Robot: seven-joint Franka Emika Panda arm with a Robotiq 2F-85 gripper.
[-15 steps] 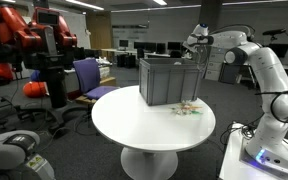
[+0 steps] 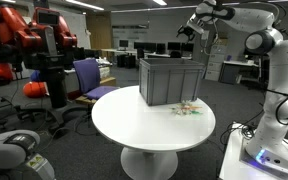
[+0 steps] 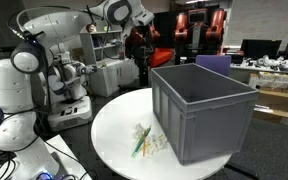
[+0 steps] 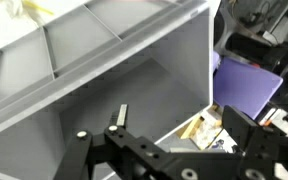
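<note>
My gripper point(image 3: 139, 42) hangs above the tall grey bin point(image 3: 174, 115), well clear of its rim. In exterior view 1 the gripper point(image 2: 187, 32) is small, high over the bin point(image 2: 170, 84). In the wrist view its dark fingers point(image 4: 82, 135) reach across the lower part, with the open bin point(image 4: 172, 60) beneath. It stands open, and nothing shows held. A narrow pale object point(image 4: 122, 115) shows against the bin's inside. Several small sticks or pens, one of them a green piece point(image 3: 138, 147), lie on the white round table point(image 3: 112, 125) beside the bin.
The bin's high walls take up the back of the table, while much of the table top point(image 2: 134, 120) is bare. A purple chair point(image 2: 88, 76) and a red-and-black robot point(image 2: 39, 45) stand beyond the table. Cardboard boxes point(image 3: 274, 95) sit at the back right.
The arm and gripper have risen above the bin and shifted slightly to the left in exterior view 1. The bin and the small items on the table look unchanged.
</note>
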